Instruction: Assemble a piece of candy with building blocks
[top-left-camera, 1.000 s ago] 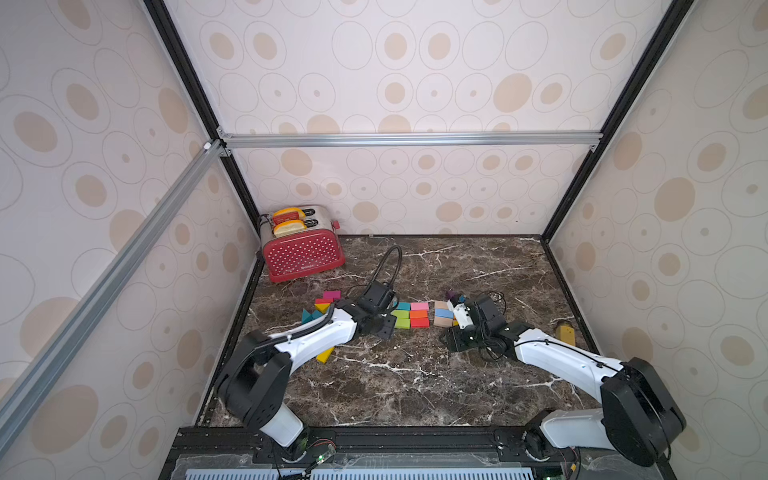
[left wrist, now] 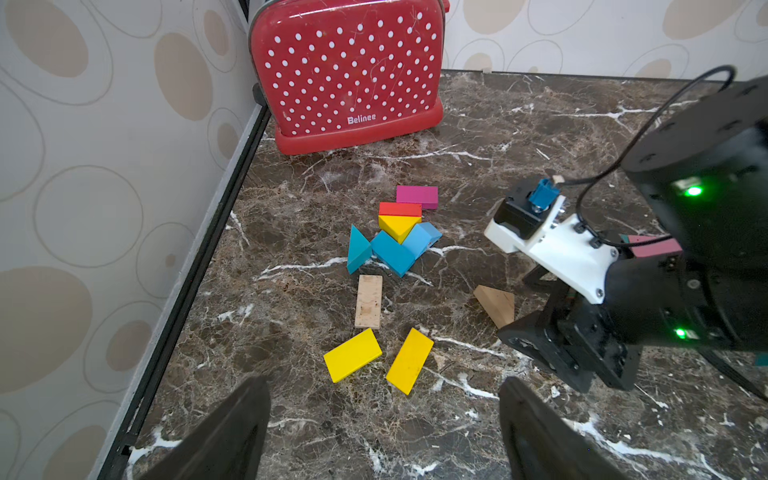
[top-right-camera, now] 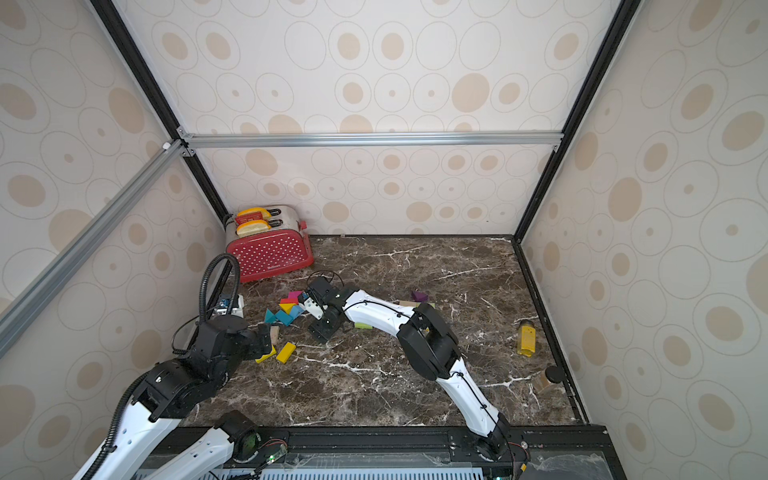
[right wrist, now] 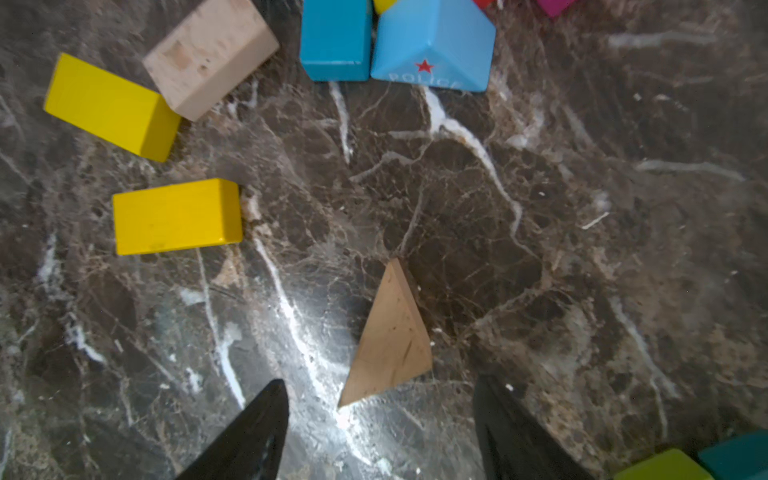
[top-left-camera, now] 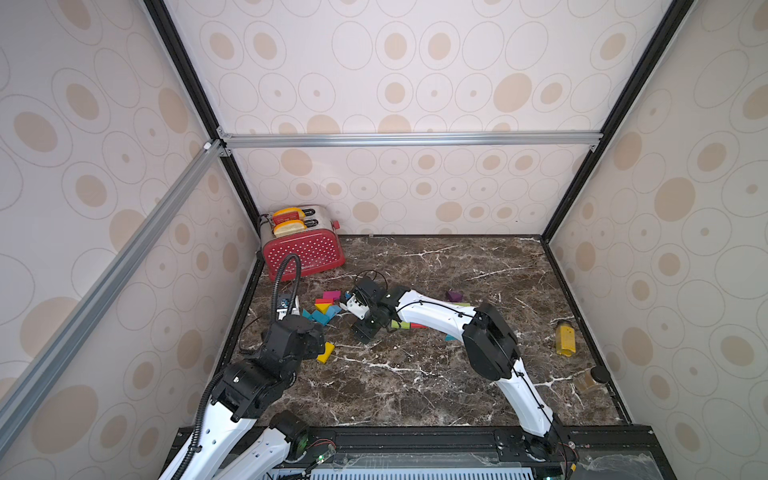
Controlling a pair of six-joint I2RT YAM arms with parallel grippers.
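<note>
A wooden triangular block point(right wrist: 388, 352) lies on the table beneath my right gripper, whose fingers stand open on either side in the right wrist view, apart from it. My left gripper is also open, high over the left of the table with nothing between its fingers. In the left wrist view, two yellow blocks point(left wrist: 353, 355) and a plain wooden block point(left wrist: 369, 301) lie below it. Farther back sit a teal triangle point(left wrist: 359, 249), blue blocks point(left wrist: 393, 253), a red block point(left wrist: 400, 209) and a magenta block point(left wrist: 417, 196).
My right arm point(top-left-camera: 432, 313) crosses and mostly hides the row of coloured blocks, with a green block point(top-left-camera: 400, 325) showing. A red toaster point(top-left-camera: 304, 250) stands at the back left. A yellow object point(top-left-camera: 565, 339) lies far right. The front middle is clear.
My left gripper has swung left, away from the middle row. My right gripper has travelled left from that row to above the wooden triangle. The blocks that stay visible have not shifted.
</note>
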